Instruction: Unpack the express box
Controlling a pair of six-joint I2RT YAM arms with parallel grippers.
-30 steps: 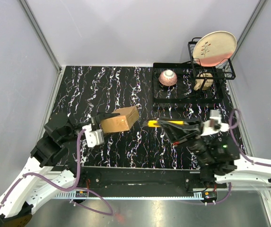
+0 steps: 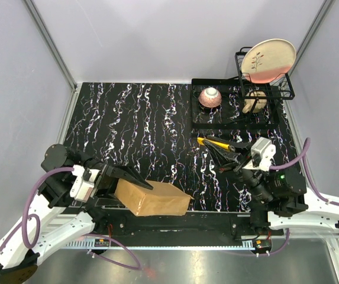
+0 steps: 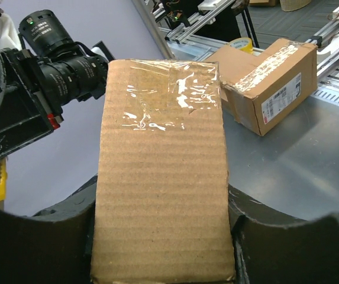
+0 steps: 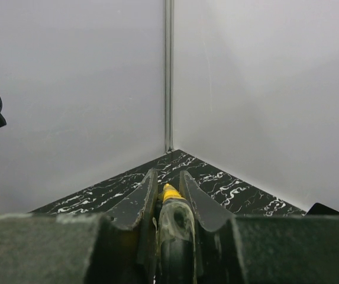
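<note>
My left gripper [image 2: 135,182] is shut on a brown cardboard box [image 2: 164,198], which it holds raised near the table's front edge in the top view. In the left wrist view the taped face of this box [image 3: 164,177] fills the middle, between the fingers. Clear tape covers its upper part. Over on the right, my right gripper [image 2: 219,155] is shut on a yellow cutter [image 2: 215,143], whose tip points left in the top view. The right wrist view shows the cutter's yellow end [image 4: 170,192] between the fingertips. Box and cutter are apart.
A black dish rack [image 2: 196,118] at the back right holds a bowl [image 2: 210,97], a cup [image 2: 253,102] and a plate [image 2: 268,60]. The dark marbled table [image 2: 122,124] is clear at back left. Walls enclose the sides.
My left gripper has brought the box toward the front edge and turned it. The cutter in the right gripper has shifted right and up in the top view, away from the box.
</note>
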